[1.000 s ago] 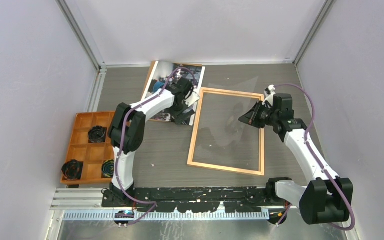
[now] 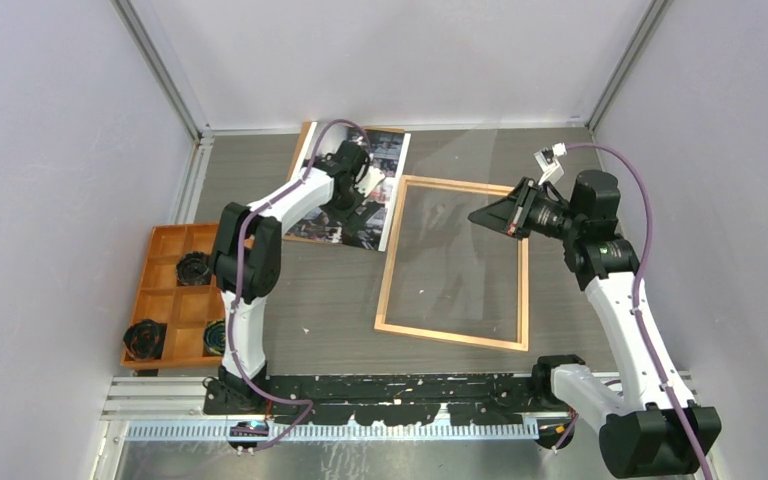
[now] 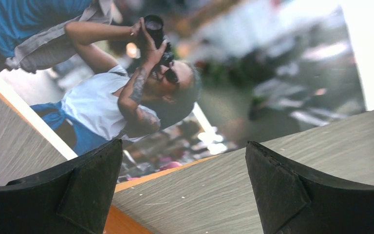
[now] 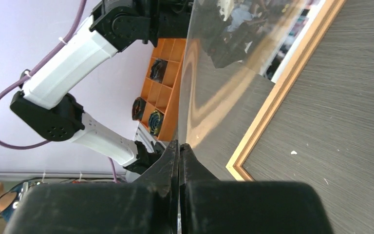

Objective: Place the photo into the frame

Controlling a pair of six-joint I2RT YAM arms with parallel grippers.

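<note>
The photo [image 2: 386,155], a print of people with cameras and a white border, lies at the back left on a wood-coloured board. Over its front part hovers my left gripper [image 2: 364,222], open; in the left wrist view the photo [image 3: 272,87] shows beyond the spread fingertips, nothing between them. The empty wooden frame [image 2: 387,270] lies flat to the photo's right. My right gripper is shut on the edge of a clear sheet [image 4: 207,97], held up on edge above the frame. In the top view that sheet is barely visible.
An orange compartment tray [image 2: 165,302] with several dark coiled items stands at the left. Bare table shows right of the frame and between tray and frame. The photo's right edge lies close to the frame's left rail.
My left gripper has drifted slightly left over the photo. The right arm has shifted right and its gripper slightly left, with the clear sheet turning more upright. Frame and photo stay put.
</note>
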